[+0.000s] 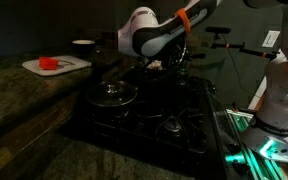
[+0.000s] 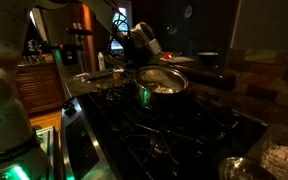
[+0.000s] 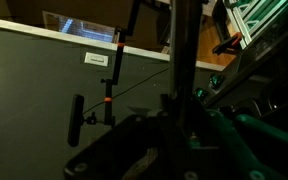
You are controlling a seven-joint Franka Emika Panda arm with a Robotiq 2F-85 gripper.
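In the wrist view, a long dark object (image 3: 186,45) runs from the top edge down to my gripper, which is shut on it; what it is cannot be made out. A round metal pan (image 1: 111,93) sits on the black stovetop (image 1: 149,125). In the second exterior view, the same pan (image 2: 162,80) stands below and in front of my white wrist section (image 2: 144,40). My arm reaches in from the right in the first exterior view, with its wrist section (image 1: 142,30) raised above the stove. The fingers are lost in the dark in both exterior views.
A white tray (image 1: 56,65) with a red item (image 1: 49,63) lies on the counter at the left. Near the front right of the second exterior view are a shiny bowl (image 2: 244,169) and a clear container (image 2: 282,158). Much of the stovetop is clear.
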